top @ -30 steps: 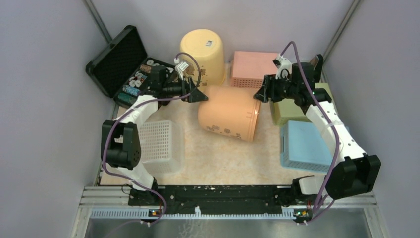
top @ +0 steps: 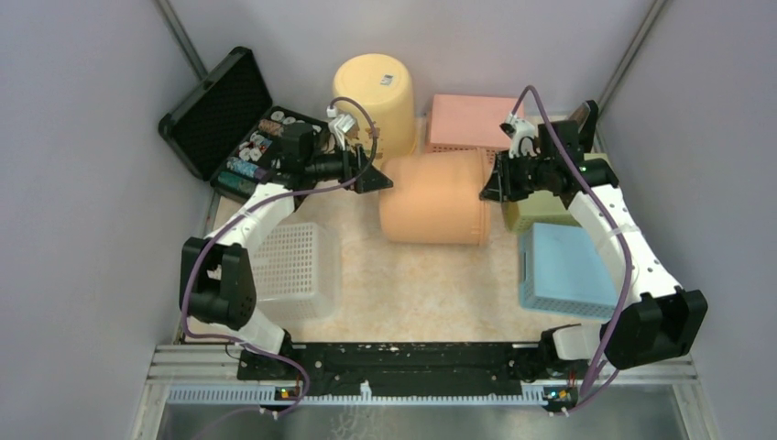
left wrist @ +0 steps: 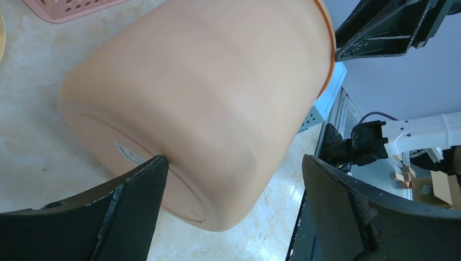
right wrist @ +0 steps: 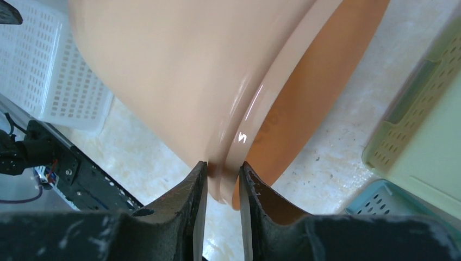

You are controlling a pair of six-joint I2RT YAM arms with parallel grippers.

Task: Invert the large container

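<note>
The large orange container (top: 433, 200) lies on its side mid-table, its closed base towards the left and its rim (top: 484, 215) towards the right. My left gripper (top: 389, 179) is at the base end; in the left wrist view its fingers (left wrist: 136, 209) are wide apart, with the container's base (left wrist: 147, 163) beyond and between them. At the rim end is my right gripper (top: 490, 188). In the right wrist view its fingertips (right wrist: 201, 174) stand partly apart on either side of the rim (right wrist: 239, 144); whether both touch the rim cannot be told.
Behind the container stand a yellow bucket (top: 377, 101) and a pink basket (top: 472, 119). Green (top: 541, 209) and blue (top: 568, 266) baskets are on the right, a white basket (top: 289, 270) on the left, and an open black case (top: 220, 115) at back left. The front middle is clear.
The container has swung from a slant to nearly level across the table and rolled, so its printed pattern no longer shows. My right gripper has shifted slightly right and forward.
</note>
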